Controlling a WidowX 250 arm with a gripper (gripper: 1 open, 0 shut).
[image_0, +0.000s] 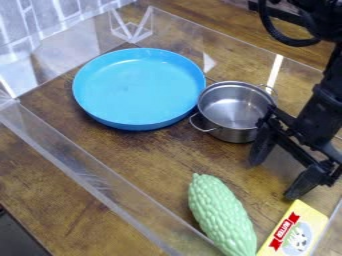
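Note:
The black gripper (283, 160) is low at the right, its two fingers spread apart with bare wood visible between them, just right of a small steel pot (234, 107). A blue plate (138, 87) lies at the upper left, beside the pot. In the foreground are a pale green bitter melon (221, 212) and a yellow box (293, 230) with a red label, both below the gripper.
A clear plastic rim borders the wooden surface (134, 165). The wood at the left and centre is bare. A white tiled wall (47, 30) stands at the back left.

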